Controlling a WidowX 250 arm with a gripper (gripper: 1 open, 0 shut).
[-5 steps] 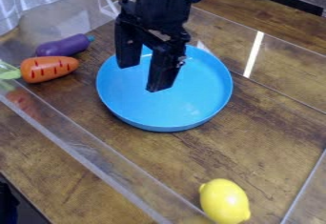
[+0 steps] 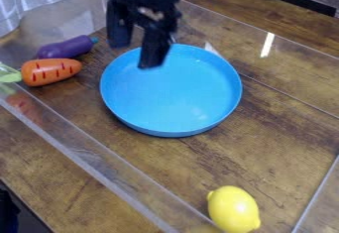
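My black gripper [image 2: 138, 31] is blurred, high over the back of a blue plate [image 2: 169, 96], its two fingers spread open with nothing seen between them. An orange carrot [image 2: 51, 71] with pale green top and a purple eggplant [image 2: 66, 48] lie left of the plate. A yellow lemon [image 2: 233, 209] lies at the lower right, apart from the plate.
A wooden table top [image 2: 119, 197] surrounds the plate, with clear strips, seemingly transparent edges, crossing it. The right side of the table is free except for the lemon.
The gripper has moved up and slightly left, away from the plate's middle, and is now blurred. The plate and the toy food have not moved.
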